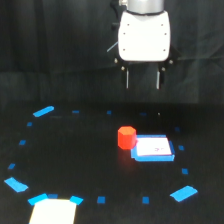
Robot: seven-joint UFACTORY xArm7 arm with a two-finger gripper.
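My gripper [143,82] hangs high at the top of the camera view, pointing down. Its two thin dark fingers are spread apart, and the gap between them is empty. Well below it on the dark surface is a small red block [126,137], with angled corners. The red block stands at the left side of a blue tray [172,157] with a white inner area [153,146]; whether the two touch, I cannot tell. At the lower left, a pale cream object [52,212] is cut off by the bottom edge of the view.
Small blue marks dot the dark surface. Longer blue strips lie at the far left [43,111], near left [15,184] and right [184,193]. Much of the surface's left and middle looks clear.
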